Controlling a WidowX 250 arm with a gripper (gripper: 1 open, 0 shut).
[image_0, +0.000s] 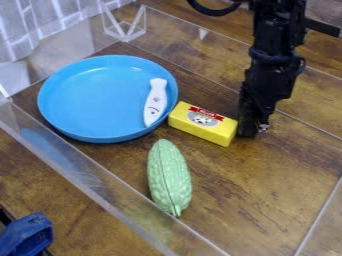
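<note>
My black gripper (253, 122) reaches down to the wooden floor at the right end of a yellow box (201, 123) with a red label, its tips low beside it and apparently shut; nothing shows between them. The blue plate (80, 98) is at the left, with a white knife-like object (155, 101) lying on its right part. A green corn-shaped object (168, 176) lies in front of the box.
A blue object (22, 238) sits at the bottom left corner, outside the clear tray wall. The wooden surface (281, 190) is clear at the right and at the back.
</note>
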